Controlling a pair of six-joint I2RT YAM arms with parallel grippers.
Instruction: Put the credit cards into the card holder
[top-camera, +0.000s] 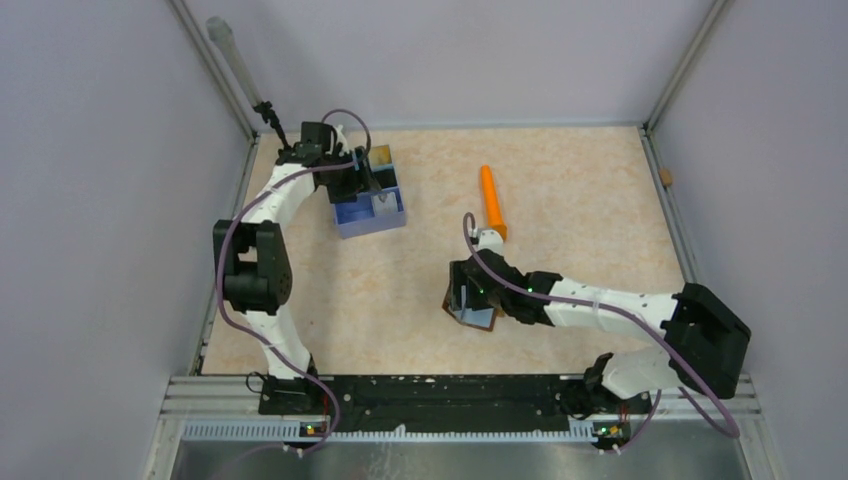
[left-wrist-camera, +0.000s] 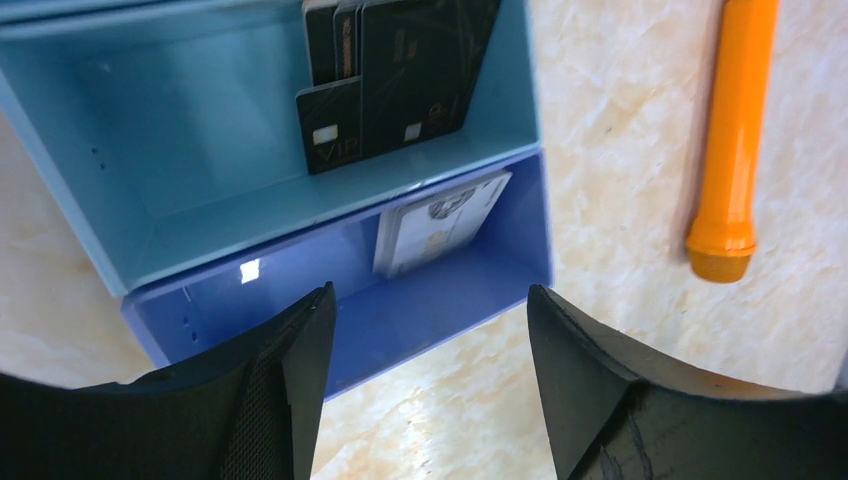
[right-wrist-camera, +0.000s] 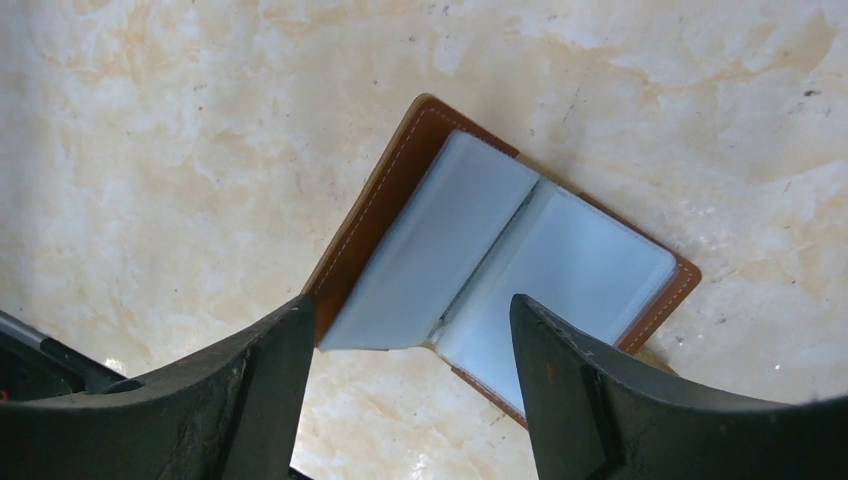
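Observation:
My left gripper is open above a divided box (top-camera: 365, 228). Black cards (left-wrist-camera: 420, 65) stand in its light-blue compartment (left-wrist-camera: 180, 130); white cards (left-wrist-camera: 440, 225) lean in the dark-blue compartment (left-wrist-camera: 280, 320) nearer me. Neither group is between the fingers. My right gripper is open over the brown card holder (right-wrist-camera: 370, 200), which lies on the table with two pale blue-white sleeves showing, its left edge close by the left finger. Whether the fingers touch it is unclear.
An orange tube (top-camera: 490, 195) lies right of the box, behind the holder. The table (top-camera: 590, 190) is clear at right and at the front middle. A pole stands at the back left.

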